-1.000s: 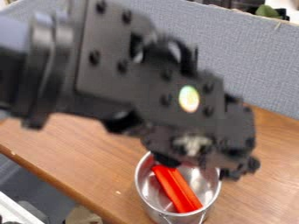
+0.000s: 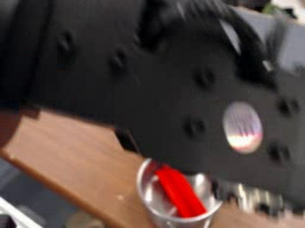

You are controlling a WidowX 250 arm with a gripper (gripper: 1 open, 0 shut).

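Observation:
The black body of my arm and gripper fills most of the camera view, very close to the lens; its fingertips cannot be made out. Below it, a silver metal cup (image 2: 155, 200) stands on the wooden table, holding a red elongated object (image 2: 183, 194). The top of the cup is partly hidden behind the arm.
The wooden table (image 2: 84, 169) shows at the lower left, with its edge over a darker grey area (image 2: 36, 191). A white object (image 2: 12, 216) sits in the bottom left corner. The rest is mostly hidden by the arm.
The arm has swung closer to the camera and now covers much more of the view, including the grey backdrop. The cup and red object appear unmoved.

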